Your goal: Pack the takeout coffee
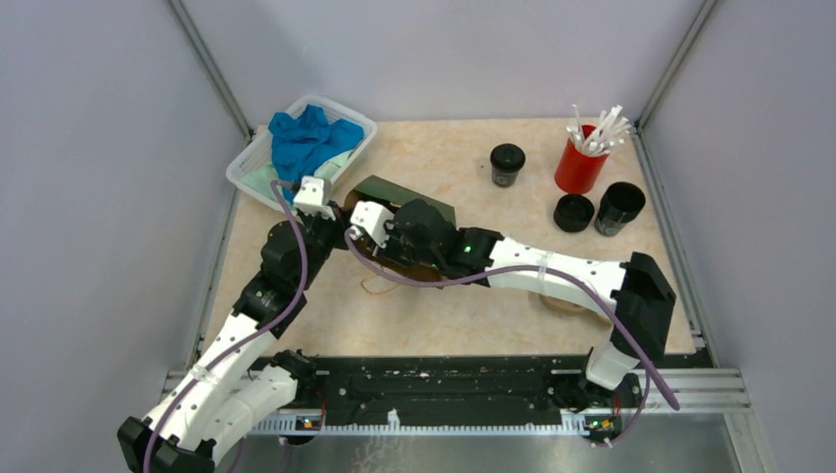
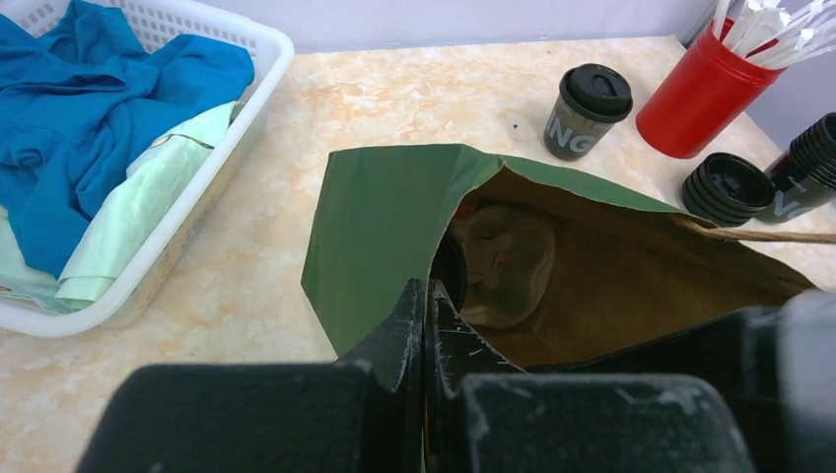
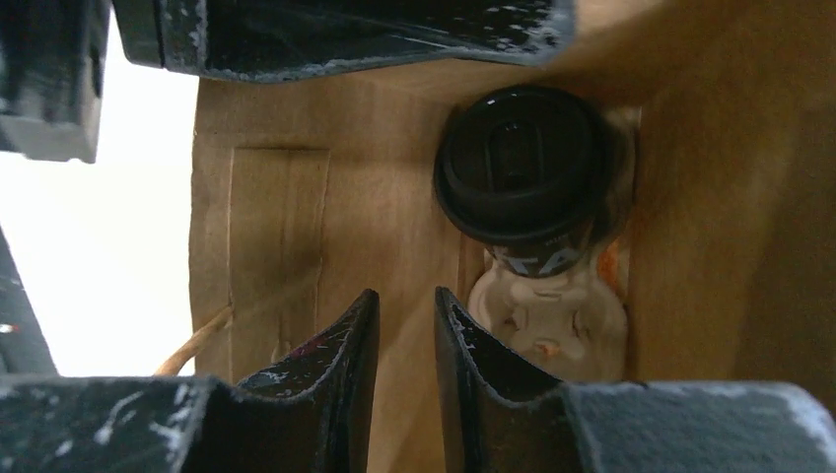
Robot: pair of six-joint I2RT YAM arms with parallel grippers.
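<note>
The green and brown paper bag [image 2: 371, 236] stands open at the table's middle-left. My left gripper is shut on its rim edge. Inside, a lidded coffee cup [image 3: 522, 168] sits in a pale cup holder [image 3: 547, 325], seen in the right wrist view. My right gripper reaches into the bag's mouth; its fingertips show a narrow gap below the cup, and whether they grip anything is unclear. In the top view both wrists hide much of the bag.
A white basket [image 1: 244, 168] with cloths stands back left. A lidded cup [image 1: 506, 166], a red straw holder [image 1: 577, 168] and black stacks [image 1: 619, 209] stand back and right. A cardboard tray [image 1: 564, 305] lies front right, partly under my right arm. The front left table is clear.
</note>
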